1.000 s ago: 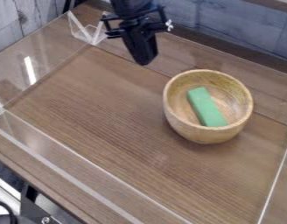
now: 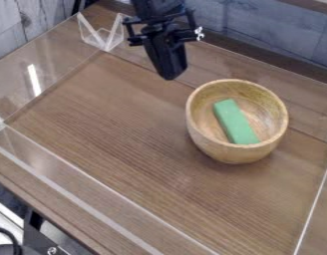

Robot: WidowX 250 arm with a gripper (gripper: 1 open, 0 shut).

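Note:
A green block [image 2: 233, 121] lies inside a round wooden bowl [image 2: 203, 137] on the right half of the table. My gripper [image 2: 171, 72], black, hangs over the back middle of the table, above and left of the bowl and apart from it. It is shut, and nothing shows between its fingers.
The wooden table [image 2: 113, 149] is bare to the left of the bowl and in front of it. A clear, crumpled-looking item [image 2: 103, 30] is at the back left. Dark cables show at the lower left edge.
My gripper has shifted slightly over the last second, staying at the back middle. The bowl and the green block have not moved.

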